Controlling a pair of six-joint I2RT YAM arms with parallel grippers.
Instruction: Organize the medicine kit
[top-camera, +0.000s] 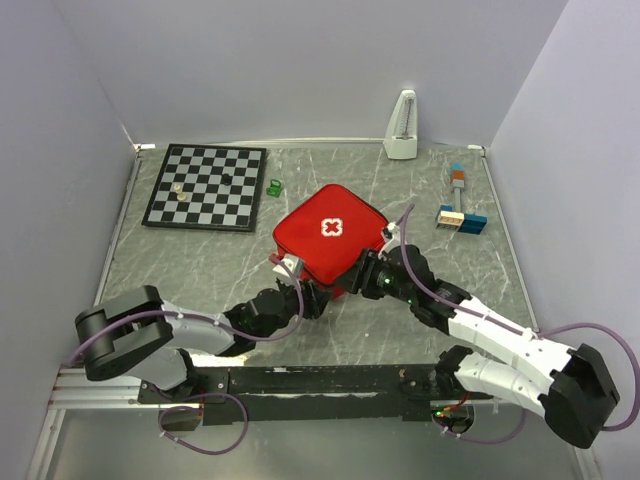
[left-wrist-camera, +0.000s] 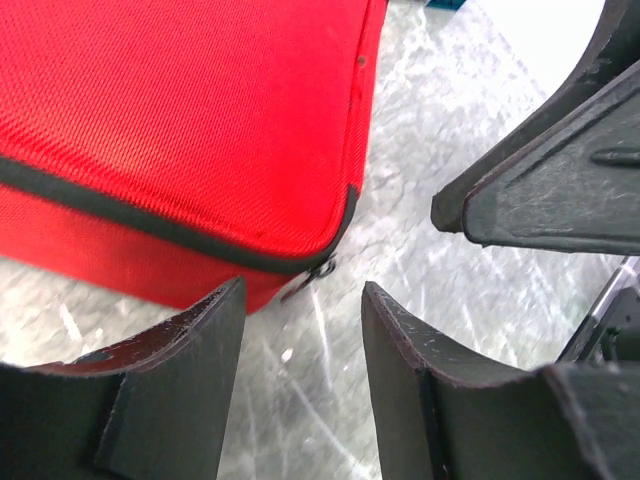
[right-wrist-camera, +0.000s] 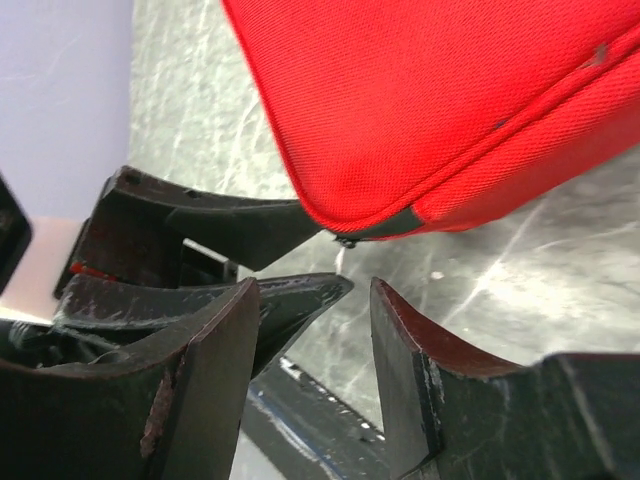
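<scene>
The red medicine kit (top-camera: 315, 222), a zipped case with a white cross emblem, lies closed on the marbled table. At its near corner my left gripper (top-camera: 318, 300) stands open. In the left wrist view a dark zipper pull (left-wrist-camera: 322, 268) pokes out at the kit's corner, just beyond the fingertips with nothing between them. My right gripper (top-camera: 352, 281) is open over the near right edge of the kit. In the right wrist view its fingers (right-wrist-camera: 415, 345) are apart and empty, and the left gripper's fingers (right-wrist-camera: 290, 300) reach close to the zipper pull.
A chessboard (top-camera: 215, 170) lies at back left, with a small green object (top-camera: 274, 188) beside it. A white metronome (top-camera: 402, 125) stands at the back. Blue blocks (top-camera: 472, 224) sit at right. Both grippers are close together.
</scene>
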